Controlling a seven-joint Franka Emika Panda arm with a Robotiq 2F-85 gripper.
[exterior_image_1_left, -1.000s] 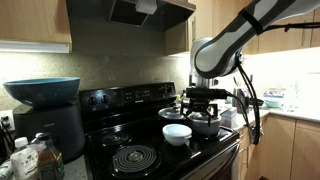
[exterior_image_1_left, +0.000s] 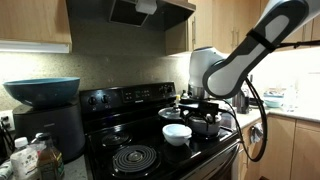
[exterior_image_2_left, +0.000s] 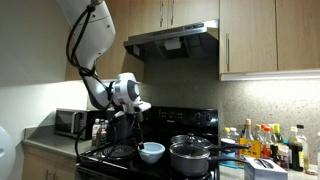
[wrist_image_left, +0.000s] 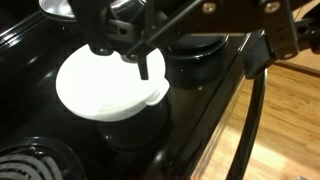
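Observation:
A white bowl (exterior_image_1_left: 177, 134) stands on the black stove top, and in the wrist view the same white bowl (wrist_image_left: 105, 85) fills the middle, its small handle toward the right. My gripper (exterior_image_1_left: 192, 108) is over the bowl's side, open, with nothing seen between its fingers. One dark finger (wrist_image_left: 142, 66) overlaps the bowl's rim in the wrist view; whether it touches cannot be told. In the other exterior view the white bowl (exterior_image_2_left: 151, 152) sits just below and right of my gripper (exterior_image_2_left: 139, 139).
A large lidded pot (exterior_image_2_left: 190, 158) stands close beside the bowl, its long handle reaching right. Bare coil burners (exterior_image_1_left: 135, 158) lie to the left. A blue bowl (exterior_image_1_left: 44, 92) and bottles (exterior_image_1_left: 49, 158) are at the far left. Bottles (exterior_image_2_left: 275, 140) also line the back counter.
The arm and gripper have shifted slightly, and the cable beside the arm now hangs in a wider loop. The white bowl stays in the same spot.

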